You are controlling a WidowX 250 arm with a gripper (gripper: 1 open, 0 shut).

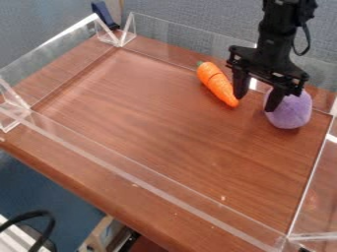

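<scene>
A black gripper (pixel 255 91) hangs over the back right of the wooden tray, its fingers pointing down between an orange carrot (pixel 218 84) and a purple round object (pixel 289 112), which looks like a plush eggplant or cabbage. One finger is at the upper left part of the purple object and partly hides it. The other is close to the carrot's right side. The fingers stand apart, and I cannot tell that anything is held between them.
Clear plastic walls (pixel 145 199) edge the wooden surface (pixel 138 128), whose middle and left are bare. A dark cable (pixel 42 219) lies off the lower left corner.
</scene>
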